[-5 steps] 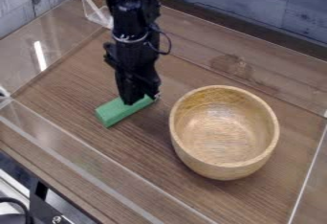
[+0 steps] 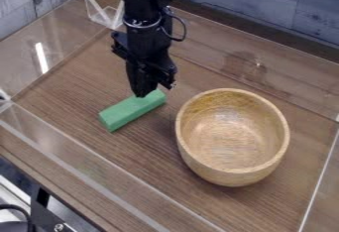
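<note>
My black gripper [image 2: 141, 82] hangs above and just behind a green rectangular block [image 2: 130, 111], its fingertips pointing down and looking shut, with nothing visible between them. The block lies diagonally on the wooden table. To the right of it stands an empty round beige bowl [image 2: 229, 135].
The wooden table [image 2: 119, 176] is clear at the front and at the back right. Clear plastic or tape and edging show along the left, and a raised border runs along the back.
My gripper has risen and moved back, away from the green block, uncovering more of its top. The block and bowl have not visibly moved.
</note>
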